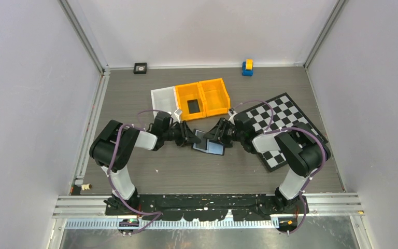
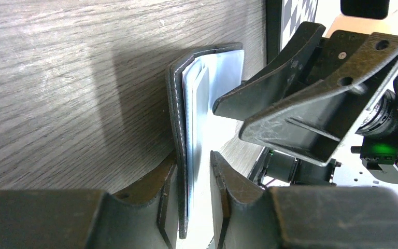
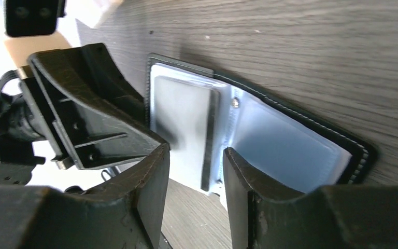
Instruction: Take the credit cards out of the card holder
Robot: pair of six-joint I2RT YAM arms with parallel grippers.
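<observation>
The card holder (image 1: 213, 148) lies spread on the table between the two grippers, black outside with pale blue inner panels (image 3: 285, 140) and a pocket (image 3: 181, 119) on one side. My left gripper is part open at the holder's near end, the holder's edge between its fingers. My right gripper is open over the holder, its fingers either side of the fold region; in the left wrist view its black fingers (image 2: 290, 129) reach over the blue panel. Whether separate cards are in the pocket is hard to tell.
White and orange bins (image 1: 215, 96) stand behind the holder. A checkered board (image 1: 285, 109) lies right, under the right arm. A small black box (image 1: 140, 67) and a blue-yellow object (image 1: 247, 71) sit at the back. At the front left corner of the table is a small pale object.
</observation>
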